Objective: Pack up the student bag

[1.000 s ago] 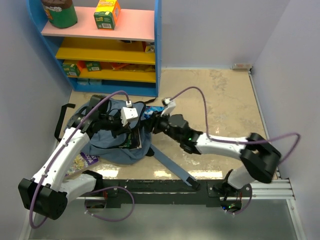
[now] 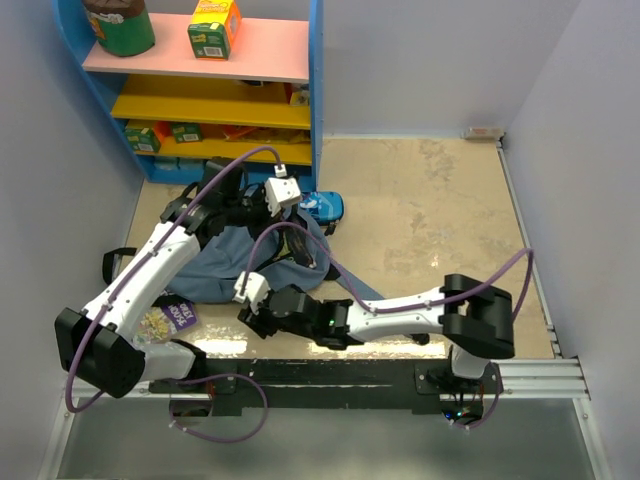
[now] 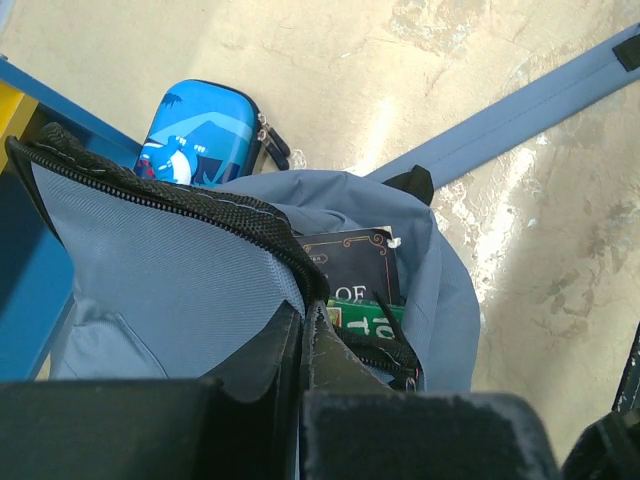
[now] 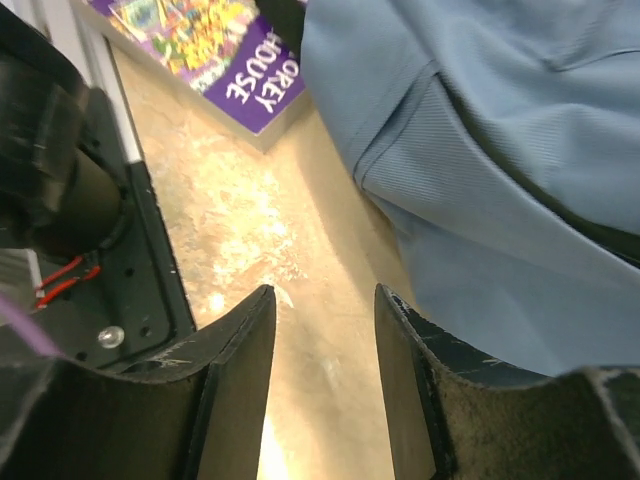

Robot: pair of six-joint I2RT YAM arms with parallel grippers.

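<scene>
The grey-blue bag [image 2: 215, 265] lies open on the floor below the shelf. My left gripper is shut on the bag's black-zipped opening edge, and the fabric gathers into its fingertips. Inside the opening are a black book [image 3: 350, 265] and something green [image 3: 365, 318]. A blue pencil case [image 3: 200, 135] with a printed picture lies just beyond the bag. In front of the bag, my right gripper stands open, with only floor showing between its fingers. A purple book [image 4: 265, 80] lies beside the bag's front left side; part of it is out of frame.
The blue shelf [image 2: 315, 90] stands behind the bag, with boxes on its boards. A grey bag strap [image 3: 530, 125] stretches over the floor away from the bag. The floor to the right is clear. A black rail [image 2: 320, 375] runs along the front.
My right gripper has left the bag's right side and moved left to the bag's front. My left gripper has shifted right and away, and the bag has shifted right with it.
</scene>
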